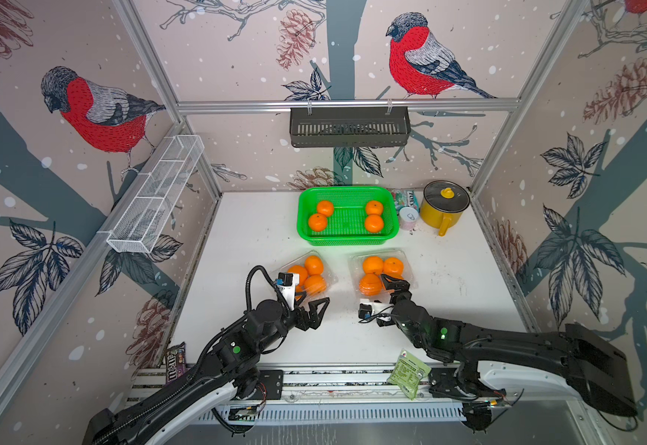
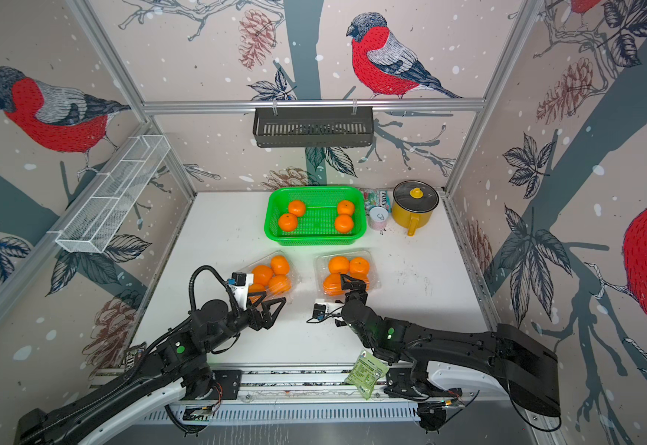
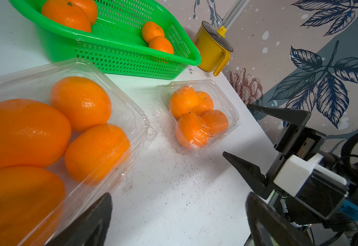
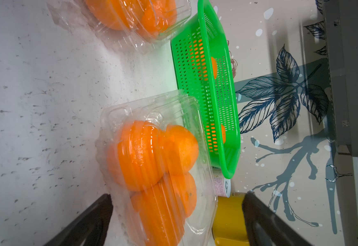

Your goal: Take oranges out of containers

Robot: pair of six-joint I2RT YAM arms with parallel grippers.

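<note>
Two clear plastic containers, each holding several oranges, lie on the white table: the left container (image 3: 142, 127) and the right container (image 4: 199, 229). Behind them a green basket (image 1: 347, 239) holds several loose oranges (image 2: 288, 222). My left gripper stands open just at the front right of the left container, nothing between its fingers. My right gripper is open at the front of the right container, turned sideways, with the container and its oranges in view between and beyond its fingers.
A yellow pot (image 1: 440, 216), a small cup (image 2: 377, 218) and a packet (image 1: 405, 198) stand at the back right. A green packet (image 1: 408, 373) lies at the front edge. A wire rack (image 1: 153, 193) hangs on the left wall, a dark rack (image 1: 349, 137) on the back wall.
</note>
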